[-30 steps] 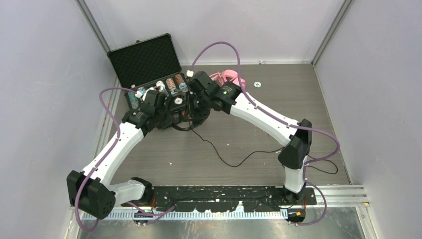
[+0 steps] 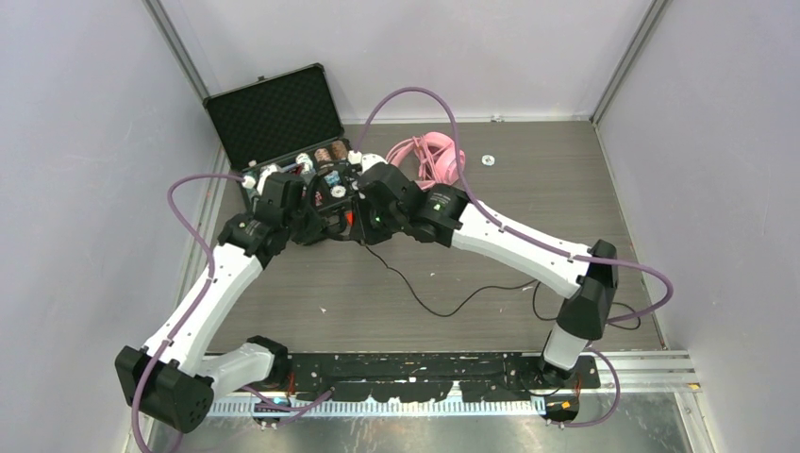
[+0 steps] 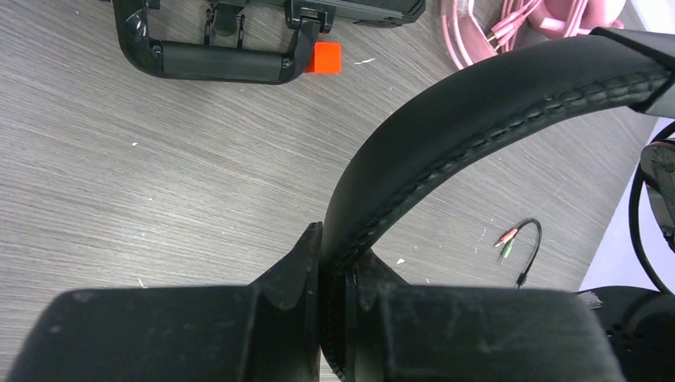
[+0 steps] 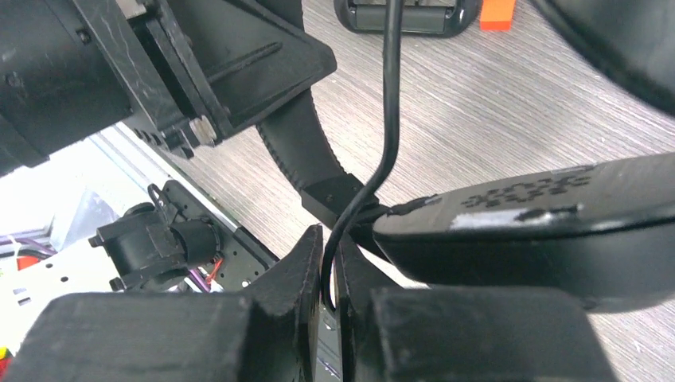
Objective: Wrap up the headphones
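In the left wrist view, my left gripper is shut on the padded black headband of the black headphones [image 3: 446,127], which arches up to the right. An ear cup [image 4: 557,231] lies across the right wrist view, just ahead of my right gripper. That gripper is part open, its fingers a narrow gap apart. The headphones' black cable [image 4: 390,103] hangs down into this gap; whether it is gripped does not show. From above, both grippers meet near the case, hiding most of the headphones. The cable's split plug end [image 3: 525,239] shows at right.
An open case [image 2: 274,113] with rolls of chips stands at the back left, an orange block [image 3: 324,58] by its handle. Pink headphones [image 2: 434,159] and a white disc [image 2: 488,160] lie behind the right arm. The front middle floor holds only trailing cable.
The right arm's elbow has swung outward to the right and its gripper has turned. The left arm has shifted slightly left. The cable's loop at right has stayed where it was.
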